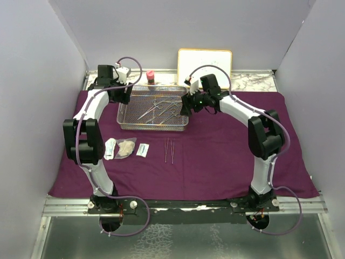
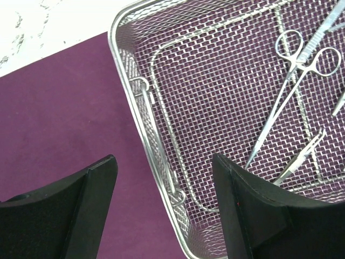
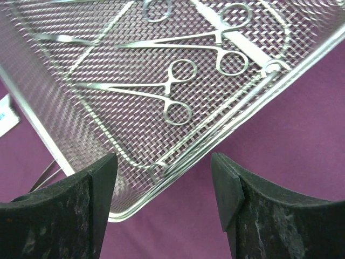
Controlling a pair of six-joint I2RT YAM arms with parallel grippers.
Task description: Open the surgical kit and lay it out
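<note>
The wire mesh tray (image 1: 152, 125) holds several scissor-like steel instruments (image 3: 168, 82) and other pieces. My left gripper hangs open over the tray's left end, with a side handle (image 2: 153, 129) between and beyond its fingertips. My right gripper is at the tray's right end, part open above the rim, a corner of the tray lying below between its fingers. In front of the tray lie slim instruments (image 1: 172, 151), a small white packet (image 1: 142, 150), a bag of pale material (image 1: 126, 147) and a white packet (image 1: 109, 149).
A red-capped container (image 1: 150, 76) and a yellow-edged white board (image 1: 205, 58) stand behind the tray. The purple cloth (image 1: 226, 162) is clear at front right. Grey walls border both sides.
</note>
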